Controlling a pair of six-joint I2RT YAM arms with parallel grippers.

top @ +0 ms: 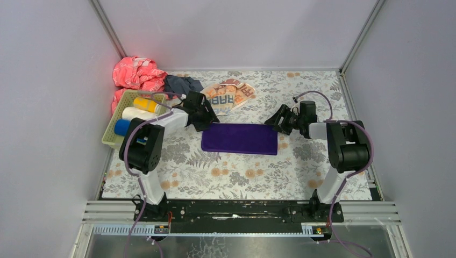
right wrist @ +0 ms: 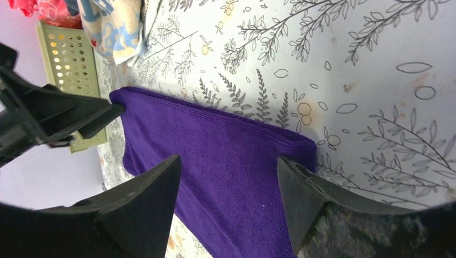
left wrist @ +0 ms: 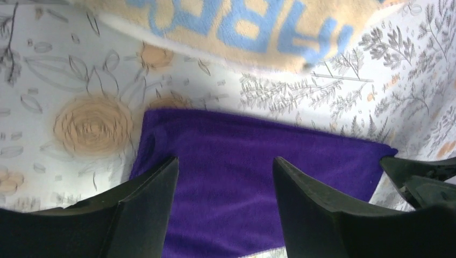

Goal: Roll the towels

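Observation:
A dark purple towel (top: pixel 239 139) lies flat as a folded rectangle in the middle of the table. My left gripper (top: pixel 211 119) is at its far left corner, part open; in the left wrist view, purple cloth (left wrist: pixel 226 177) shows between its parted fingers. At the far right corner is my right gripper (top: pixel 275 124), its fingers apart; in the right wrist view the towel (right wrist: pixel 231 161) runs between and below them. The left gripper's dark fingers (right wrist: pixel 91 113) touch the towel's far left corner there. Neither gripper is closed on the cloth.
A pale green basket (top: pixel 109 138) with rolled yellow, white and blue towels stands at the left. Behind it are a crumpled coral cloth (top: pixel 134 75), a grey cloth (top: pixel 183 84) and a lettered towel (top: pixel 231 94). The table's front and right are clear.

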